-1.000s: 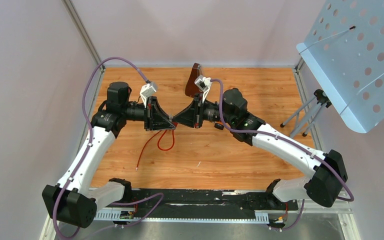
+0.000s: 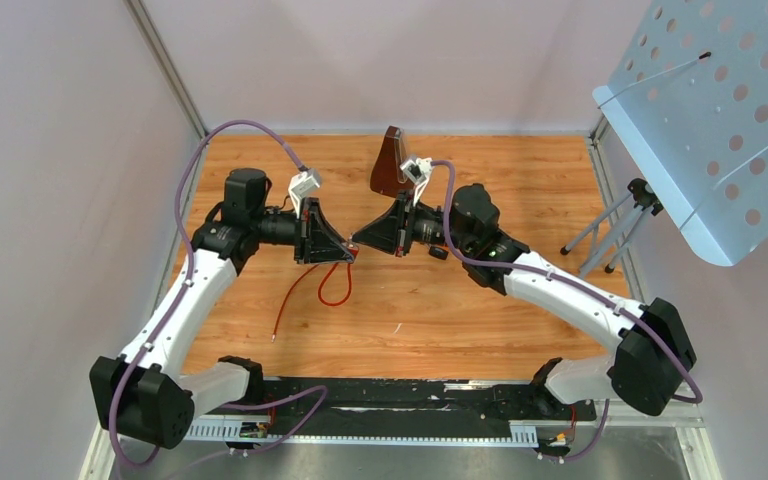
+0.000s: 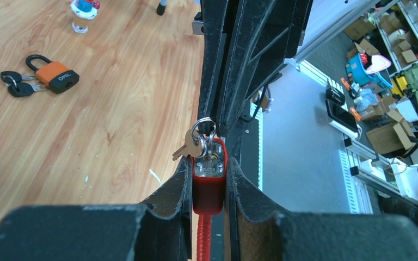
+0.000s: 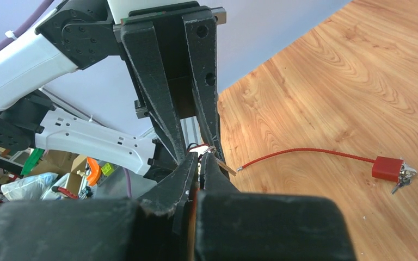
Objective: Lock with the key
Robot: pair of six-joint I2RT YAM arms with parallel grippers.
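My left gripper is shut on the red lock body (image 3: 208,201), its red cord running down below. Atop the lock, in the left wrist view, are a metal key ring (image 3: 203,126) and a brass key (image 3: 188,147) hanging to the left. The tips of my right gripper are shut right above the lock, against the ring and keys. Whether they pinch the ring or a key is hard to tell. In the right wrist view a brass key (image 4: 226,166) sticks out beside those tips. From the top, both grippers (image 2: 352,247) meet over the table.
A second red cable lock (image 4: 386,169) with keys lies on the table. An orange padlock (image 3: 54,75) with black-headed keys and a small toy figure (image 3: 84,13) sit farther off. A dark brown object (image 2: 390,165) stands at the back. The table's front area (image 2: 440,330) is mostly clear.
Both grippers have shifted slightly to the right and toward the front together, with the lock held between them. The tips stay close together throughout.
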